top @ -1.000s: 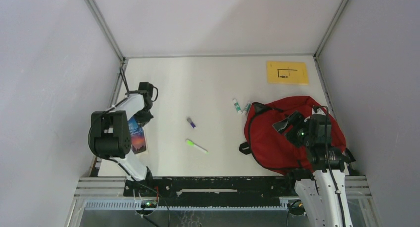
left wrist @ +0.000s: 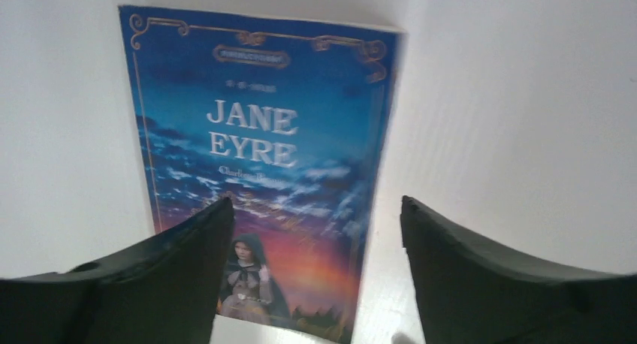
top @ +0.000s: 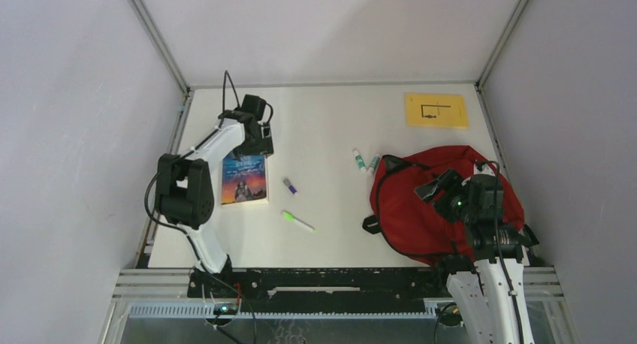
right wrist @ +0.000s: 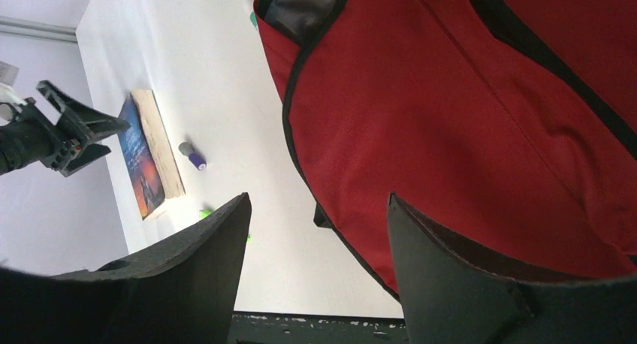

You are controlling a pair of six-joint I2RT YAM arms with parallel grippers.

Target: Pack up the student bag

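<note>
The book titled Jane Eyre [left wrist: 252,134] lies face up at the left of the table, its blue and orange cover [top: 246,182] partly under the left arm in the top view. Above its far end hangs my left gripper, its fingers spread apart with nothing gripped between them. In the right wrist view the page edges of the book [right wrist: 161,143] show. The red bag [top: 421,209] rests at the right, its black-trimmed edge towards the table's middle. Over it my right gripper stays open and empty.
A purple-capped marker [top: 291,185] and a green-capped marker [top: 299,221] lie right of the book. Two small white-and-green tubes [top: 360,161] lie beside the bag's far corner. A yellow folder [top: 436,110] sits at the back right. The back middle is bare.
The book has shifted right and slightly away from the front, along with the left arm. The left gripper has come off its cover. The right arm and bag stayed still.
</note>
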